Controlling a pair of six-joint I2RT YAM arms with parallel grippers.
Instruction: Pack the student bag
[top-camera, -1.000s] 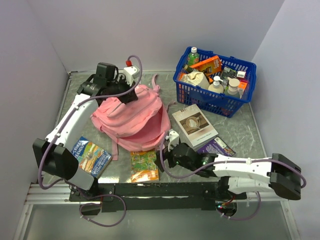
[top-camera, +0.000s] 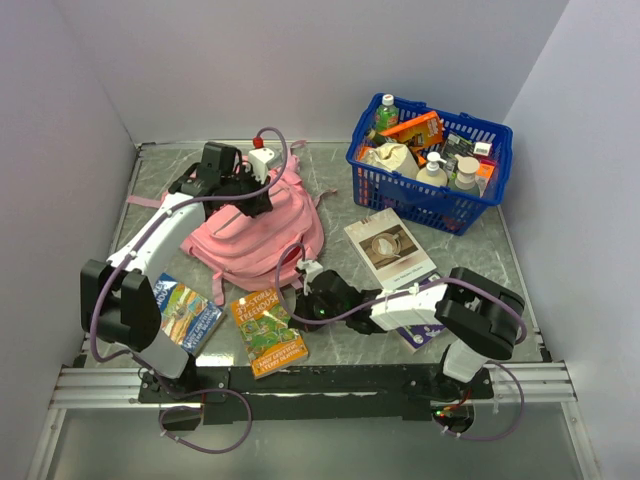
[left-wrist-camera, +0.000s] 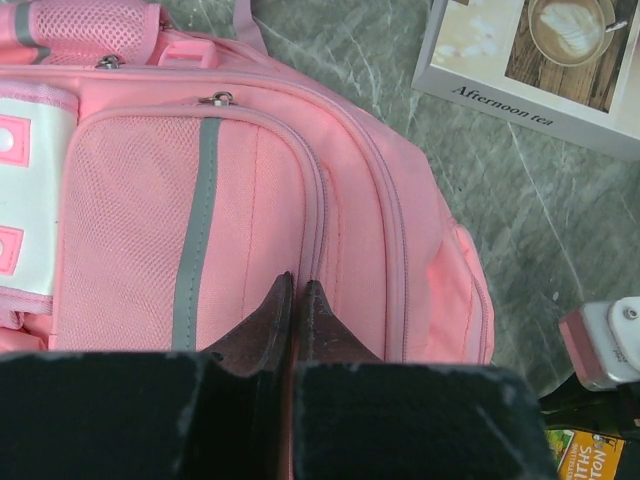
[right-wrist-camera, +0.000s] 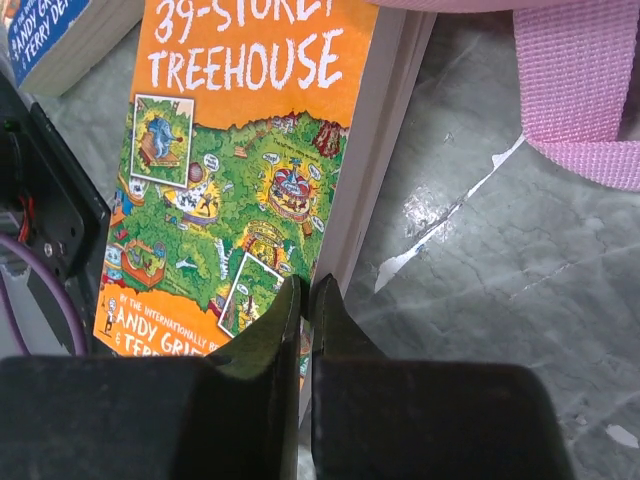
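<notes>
The pink backpack (top-camera: 262, 238) lies in the middle-left of the floor; in the left wrist view my left gripper is shut on its fabric near the front pocket zip (left-wrist-camera: 310, 180). My right gripper is shut on the edge of the orange 39-Storey Treehouse book (right-wrist-camera: 225, 200), which lies just in front of the bag, a pink strap (right-wrist-camera: 570, 90) beside it.
A blue-orange book (top-camera: 185, 318) lies at the front left. An Afternoon tea box (top-camera: 388, 250) and a purple book (top-camera: 418, 333) lie at the right. A blue basket (top-camera: 430, 210) full of items stands at the back right.
The right arm has moved left with its gripper onto the orange book, which has shifted left and turned a little. The backpack's opening looks flatter; the left arm has moved slightly down.
</notes>
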